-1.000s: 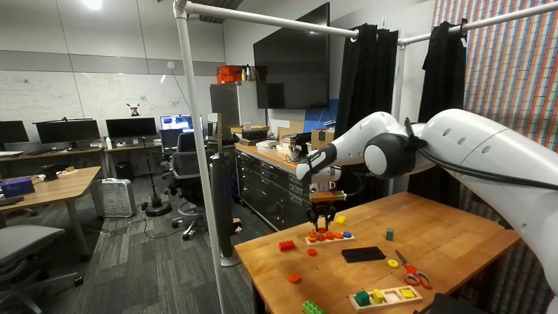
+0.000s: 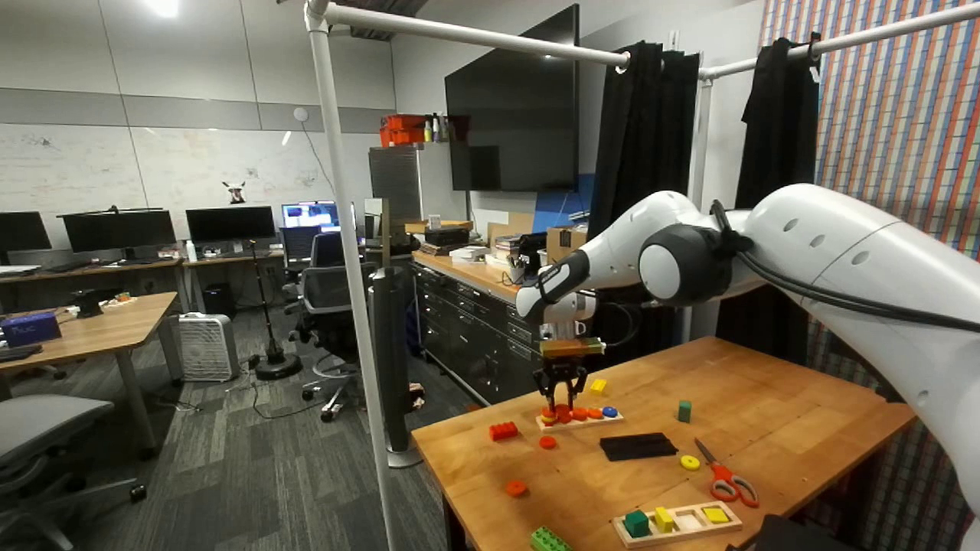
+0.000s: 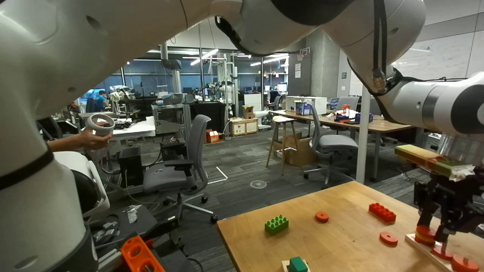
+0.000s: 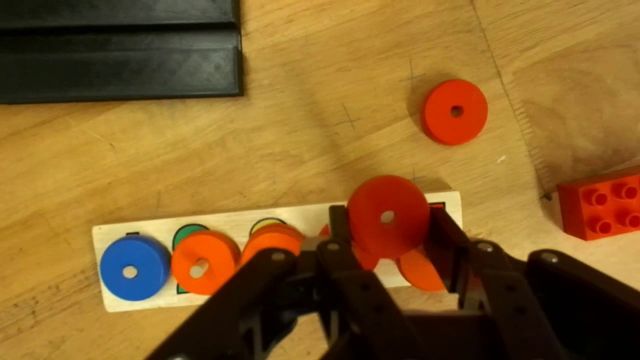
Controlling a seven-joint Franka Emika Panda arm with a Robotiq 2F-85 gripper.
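In the wrist view my gripper is shut on a red ring (image 4: 396, 201), one finger on each side of it. The ring is above the right part of a pale wooden peg board (image 4: 321, 216). A blue ring (image 4: 133, 273) sits at the board's left end, with an orange ring (image 4: 210, 255) beside it and another orange ring (image 4: 273, 237) further right. Under the held ring, more red and orange pieces are partly hidden. In exterior view 2 red and orange rings show low by the fingers; whether the held ring touches anything below I cannot tell.
A loose red ring (image 4: 456, 112) and a red brick (image 4: 606, 204) lie near the board. A black tray (image 2: 638, 446), scissors (image 2: 732, 485), a yellow ring (image 2: 690, 462), and a shape board (image 2: 677, 525) occupy the table's nearer side. The table's right side is mostly clear.
In exterior view 1 my gripper has moved slightly down and to the left, bringing it lower over the peg board. The loose pieces on the table have not moved.
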